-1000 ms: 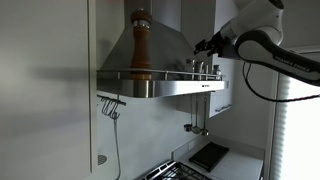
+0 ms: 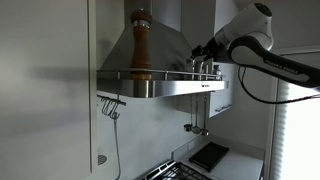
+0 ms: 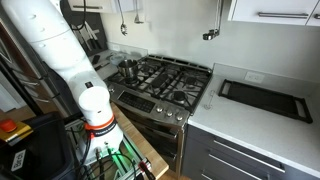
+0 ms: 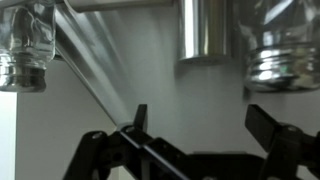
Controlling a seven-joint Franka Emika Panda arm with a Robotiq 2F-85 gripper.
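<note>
In exterior view 1 my gripper [image 2: 207, 50] hangs at the far end of the hood shelf, close above several small containers [image 2: 203, 68] behind the rail. The wrist view shows my gripper open, its fingers wide apart and the gap empty. Beyond the fingers, a plain metal cylinder [image 4: 204, 30] stands out at the top middle. A glass shaker with a metal cap [image 4: 283, 65] lies to its right, and another glass shaker [image 4: 24, 60] is at the left edge. All three are cut off by the frame's upper edge.
A tall wooden pepper mill [image 2: 141, 45] stands at the near end of the hood [image 2: 160, 88]. The hood's rail [image 2: 165, 73] runs along the front. Utensils [image 2: 196, 122] hang underneath. Below are the stove [image 3: 165, 85] and a counter with a black tray [image 3: 263, 105].
The arm has come down a little and shifted slightly left in exterior view 1. The hood and the things on it look unmoved.
</note>
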